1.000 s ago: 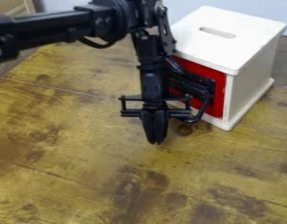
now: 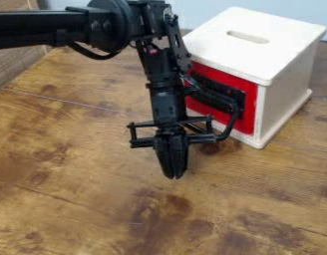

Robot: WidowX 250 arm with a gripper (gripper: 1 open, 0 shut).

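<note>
My black gripper (image 2: 171, 161) hangs pointing down over the wooden table (image 2: 87, 199), in front of a white wooden box (image 2: 259, 50) with a red front panel (image 2: 243, 120). Its fingers are shut together, with nothing visible between them. The box has a slot in its top and a black handle on the red front, the left edge of which is hidden behind my arm.
The tabletop is bare to the left and in the foreground. The box stands at the back right, near the table's far edge. A wooden surface shows at the top left corner.
The upper arm has shifted a little and the gripper has moved slightly, staying low in front of the box. The box has not visibly moved.
</note>
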